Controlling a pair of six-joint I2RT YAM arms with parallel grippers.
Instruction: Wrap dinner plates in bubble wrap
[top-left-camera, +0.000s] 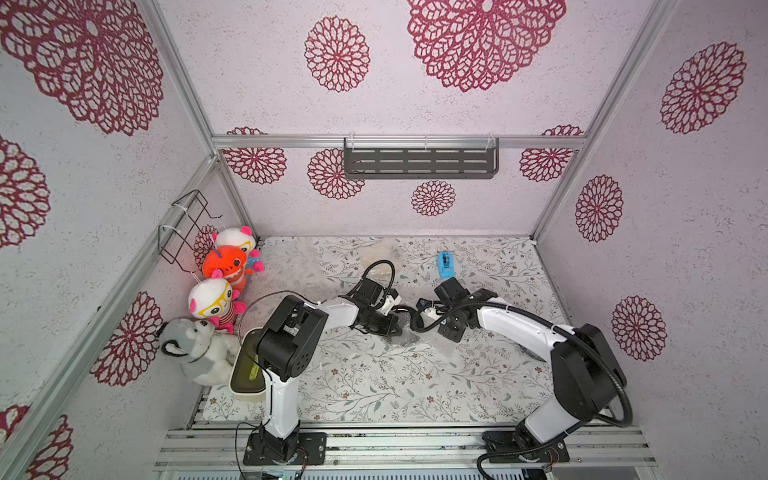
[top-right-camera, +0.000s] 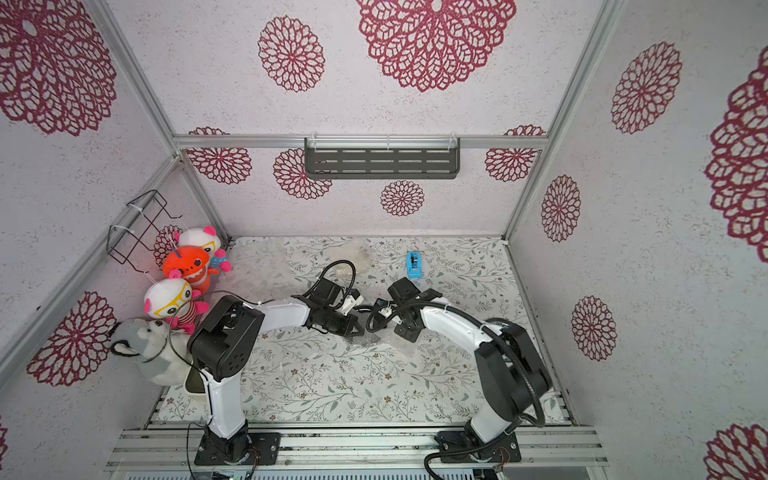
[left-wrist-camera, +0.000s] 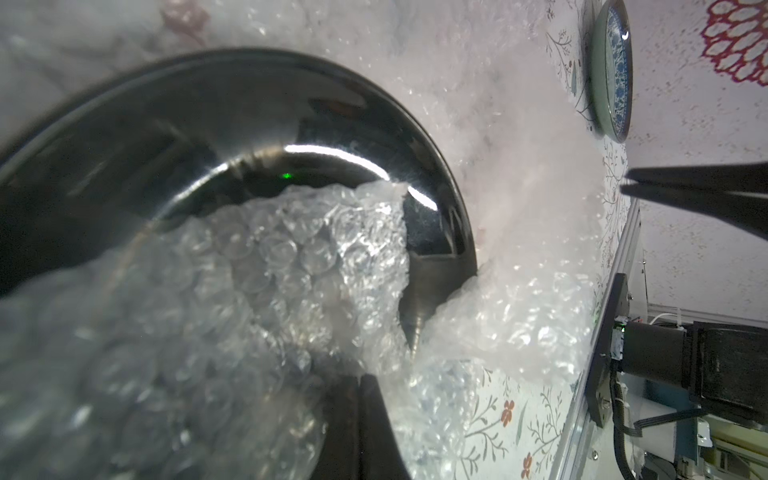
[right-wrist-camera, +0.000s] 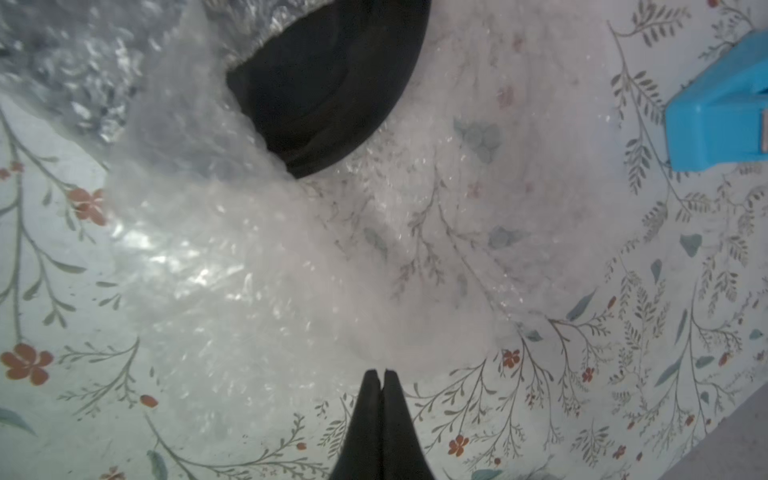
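A glossy black plate (left-wrist-camera: 264, 112) lies on the bubble wrap sheet (left-wrist-camera: 520, 312), with a fold of wrap covering its near part. My left gripper is shut, its tips down at that fold; whether film is pinched between them is unclear. In the right wrist view my right gripper is shut with nothing between its fingers. The loose flap of bubble wrap (right-wrist-camera: 264, 280) lies outside them, just ahead of the tips, beside the black plate (right-wrist-camera: 336, 88). A second plate, blue-patterned (left-wrist-camera: 617, 80), shows at the upper right of the left wrist view.
A blue tape dispenser (top-left-camera: 445, 264) stands behind the work area. At left are a bin (top-left-camera: 248, 388) and several plush toys (top-left-camera: 212, 300). Both arms meet near mid-table, hiding most of the black plate from above. The front table is clear.
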